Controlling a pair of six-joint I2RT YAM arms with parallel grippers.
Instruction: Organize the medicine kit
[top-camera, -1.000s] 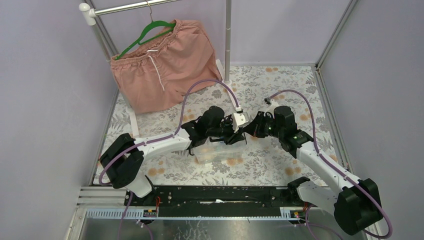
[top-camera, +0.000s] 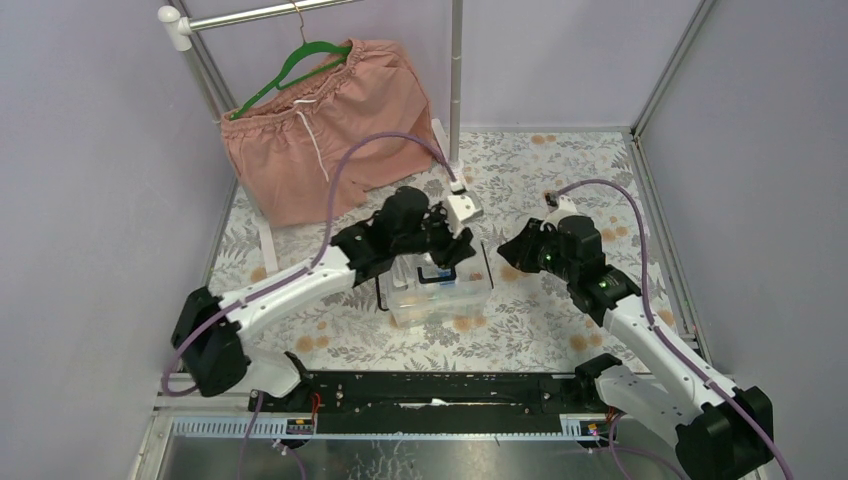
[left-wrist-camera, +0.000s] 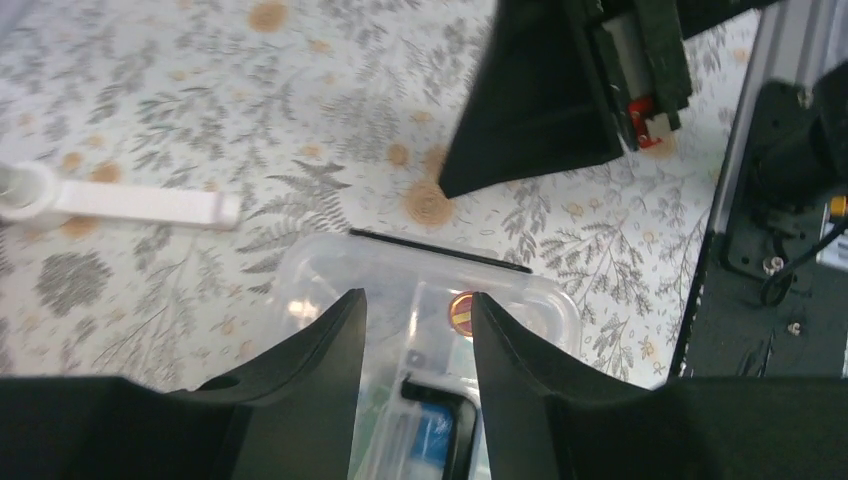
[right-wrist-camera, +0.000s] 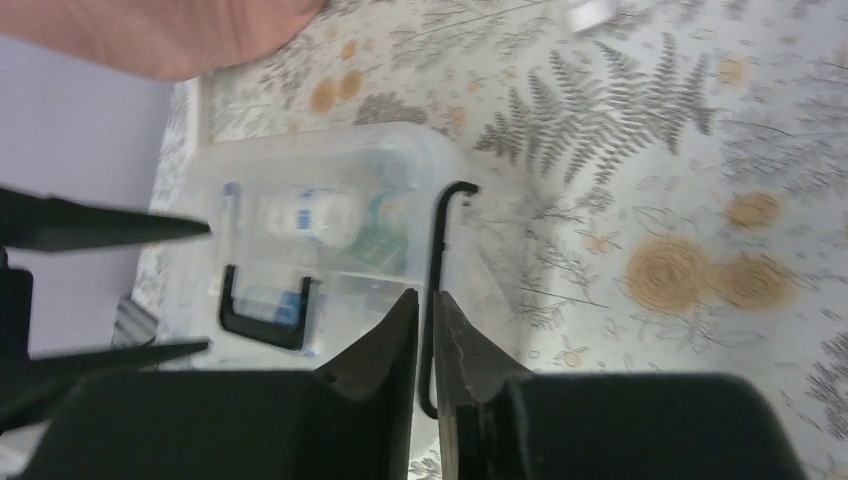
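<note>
A clear plastic medicine box (top-camera: 430, 308) rests on the patterned mat, its lid over it. Blister packs and a white item (right-wrist-camera: 330, 217) show through its wall. It has a black handle (right-wrist-camera: 262, 330) and a black side latch (right-wrist-camera: 437, 250) on the end facing my right arm. Over the box hovers my left gripper, fingers apart and empty. My right gripper (top-camera: 505, 255) stands just off the latched end, its fingers (right-wrist-camera: 400, 340) nearly together. The latch shows behind the narrow gap; nothing held is visible there.
Pink shorts (top-camera: 325, 130) hang on a green hanger (top-camera: 300, 62) at the back left. A white rack foot (left-wrist-camera: 140, 203) lies behind the box. The mat is bare at the back right and in front.
My left gripper has lifted and drawn back left from the box's right end, and its fingers are now apart. The right gripper has pulled away to the right.
</note>
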